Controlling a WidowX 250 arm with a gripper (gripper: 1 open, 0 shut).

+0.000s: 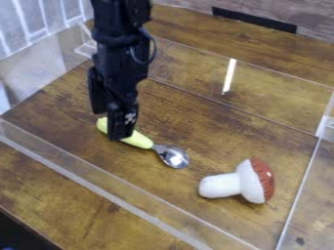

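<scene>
My black gripper (113,119) points down at the left of centre, open, with its fingers over the yellow-green handle of a spoon. The spoon's handle (141,141) lies on the wooden table at a slant, and its metal bowl (174,158) points to the lower right. Whether the fingertips touch the handle I cannot tell. A white toy mushroom (232,185) with a reddish cap lies on its side at the lower right.
The wooden table (261,117) is mostly clear behind the mushroom and to the right. A white strip (229,75) lies toward the back. Pale transparent edging runs along the left side and the right edge.
</scene>
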